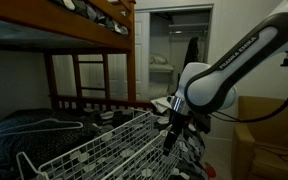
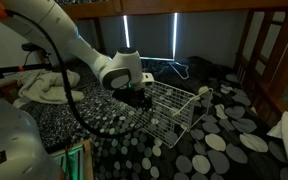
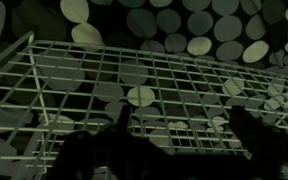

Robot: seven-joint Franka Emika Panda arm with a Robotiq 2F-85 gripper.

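Note:
A white wire basket (image 1: 96, 152) stands on the dotted bedding, its open grid facing up. My gripper (image 1: 171, 140) hangs over the basket's right side in exterior view 1. In exterior view 2 the same gripper (image 2: 137, 97) is at the left end of the basket (image 2: 172, 112). From the wrist, the dark fingers (image 3: 124, 140) stand wide apart, with wire mesh (image 3: 159, 82) visible beneath and between them. Nothing is held between them that I can make out. Whether a fingertip touches the wire, I cannot tell.
A white hanger (image 1: 34, 127) lies on dark bedding left of the basket. The bunk bed's upper rail (image 1: 59, 40) spans overhead at left. A tan armchair (image 1: 269, 140) stands at right. Dotted bedding (image 2: 219, 160) in front of the basket is clear.

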